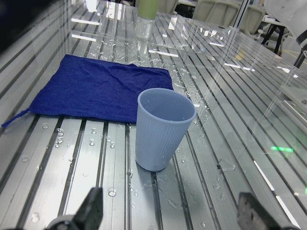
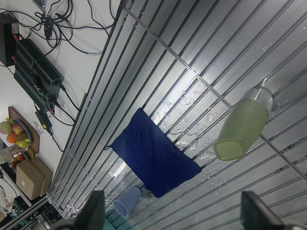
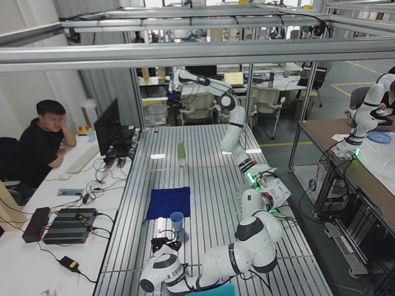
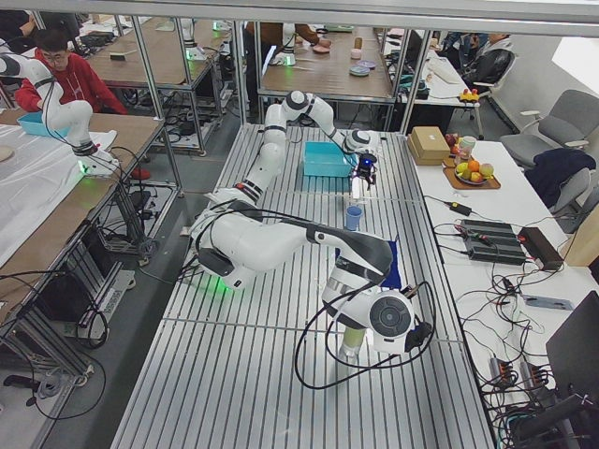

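Note:
A light blue cup point(image 1: 161, 139) stands upright on the slatted metal table, just beside a dark blue cloth point(image 1: 96, 88). My left gripper is low and a short way back from the cup, open, its fingers empty. My right gripper is raised above the table's far part, open and empty, looking down on a green bottle point(image 2: 240, 129) with a clear end, which stands upright beyond the cloth.
A teal bin point(image 4: 326, 159) sits at the table's end by my left arm. A side desk point(image 3: 77, 154) holds cables, black boxes and a monitor. Wet patches mark the slats, which are otherwise mostly clear.

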